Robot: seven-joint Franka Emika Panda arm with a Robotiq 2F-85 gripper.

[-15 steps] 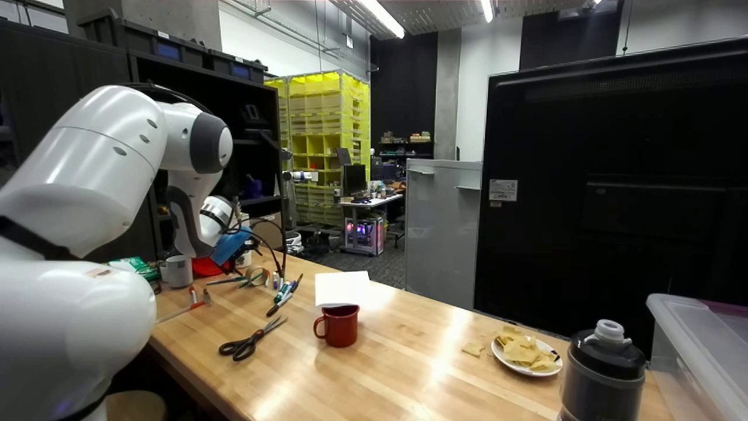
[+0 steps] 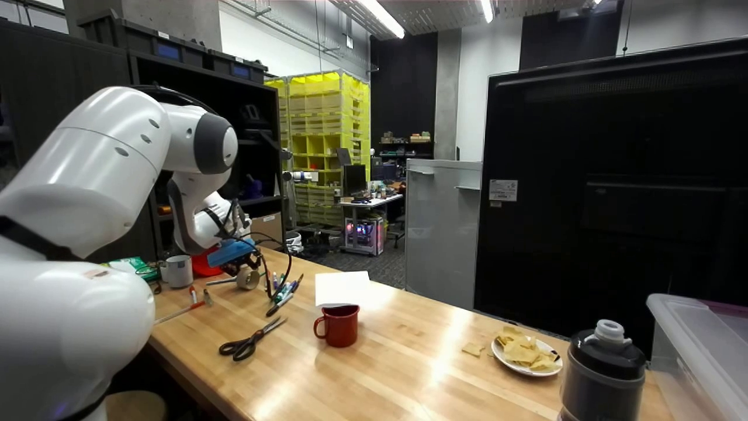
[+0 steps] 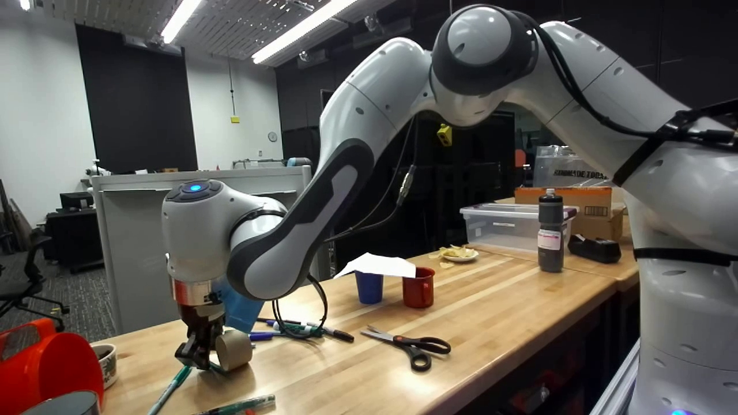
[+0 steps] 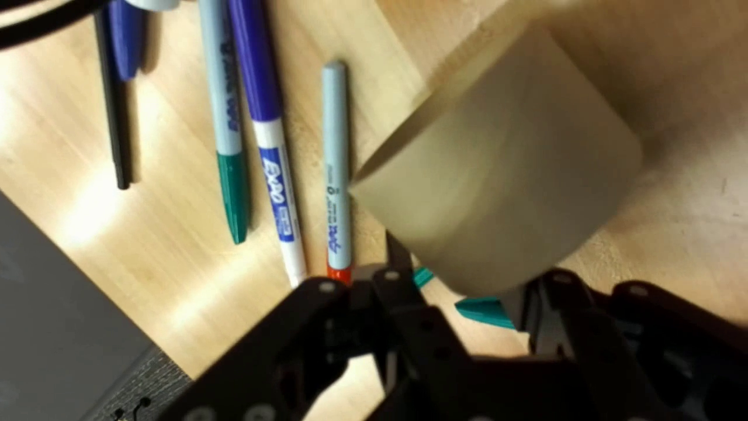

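A tan roll of tape (image 4: pixel 505 168) fills much of the wrist view, its near end at my gripper. The fingers stand part way apart with the roll's edge between them, though the roll hides much of the contact. In exterior view 2 the gripper (image 3: pixel 195 359) points down low over the table, and the roll (image 3: pixel 233 349) is against its fingers. Teal marker tips (image 4: pixel 484 311) show under the roll, close to the fingers. A grey marker with a red end (image 4: pixel 336 168) lies alongside.
More markers (image 4: pixel 277 168) lie near the roll. Scissors (image 3: pixel 408 343), a red mug (image 3: pixel 418 287) and a blue cup (image 3: pixel 369 287) under paper (image 3: pixel 377 264) stand toward the base. A red container (image 3: pixel 52 366) is close beside the gripper. Mid-table is mostly clear.
The gripper has turned in exterior view 1. The roll has shifted a little left, and the green marker leaning across it no longer shows there.
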